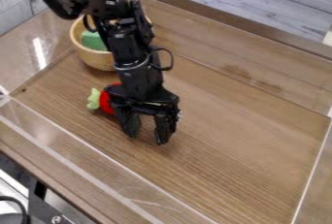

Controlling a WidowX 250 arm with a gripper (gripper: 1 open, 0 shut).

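My black gripper [146,121] is low over the wooden table [240,145], left of centre, fingers pointing down and open; whether anything sits between them is hidden. Just behind its left side is a red object with a pale green end [96,99], partly covered by the gripper.
A tan bowl [85,55] holding something green [92,39] stands at the upper left, partly behind the arm. The table's right half is clear. Pale edges border it at left and back.
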